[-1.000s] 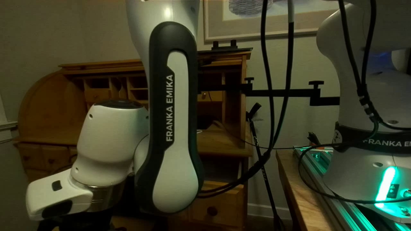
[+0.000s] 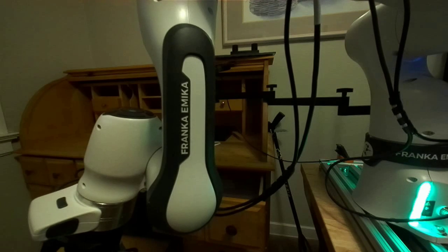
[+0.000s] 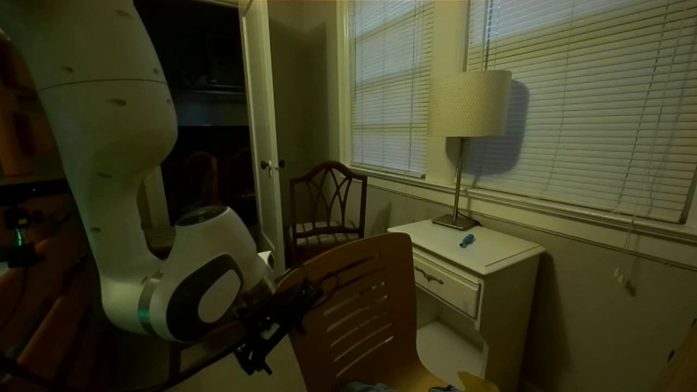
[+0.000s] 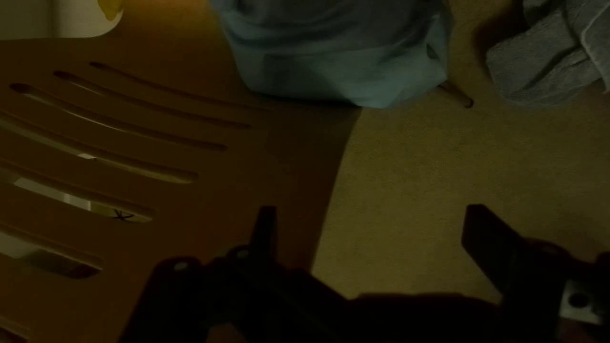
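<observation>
In the wrist view my gripper is open, its two dark fingers wide apart with nothing between them. Below it show a wooden chair's slatted back (image 4: 188, 148) on the left and a tan carpeted floor (image 4: 411, 188) on the right. Blue-grey cloth (image 4: 343, 63) lies at the top of that view, ahead of the fingers and apart from them. A grey cloth (image 4: 543, 68) is at the upper right. In exterior view 2 the gripper (image 3: 258, 366) hangs beside the wooden chair (image 3: 366, 294); its fingertips are hard to make out in the dark.
A white side table (image 3: 496, 251) with a lamp (image 3: 467, 104) and a small blue object (image 3: 467, 241) stands by the window. A second, dark chair (image 3: 326, 202) is behind. In exterior view 1 a rolltop desk (image 2: 54, 121) stands behind the arm, and cables (image 2: 289, 126) hang beside it.
</observation>
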